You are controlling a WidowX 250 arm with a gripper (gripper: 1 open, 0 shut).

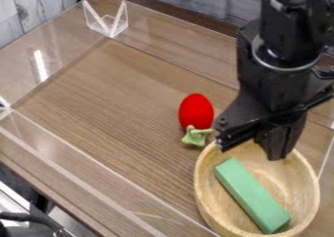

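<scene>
My gripper [252, 134] hangs over the back of a round wooden bowl [303, 190], its dark body filling the upper right. Whether its fingers are open or shut is hard to tell from this angle. In the bowl lies a green bar [249, 194]. Just left of my gripper, outside the bowl, a red object [194, 112] rests on the table with a small pale green piece [196, 138] below it.
A clear plastic V-shaped piece [107, 19] stands at the back left. The wooden table [92, 114] is clear across its left and middle. A dark cable or stand part [33, 221] shows at the lower left corner.
</scene>
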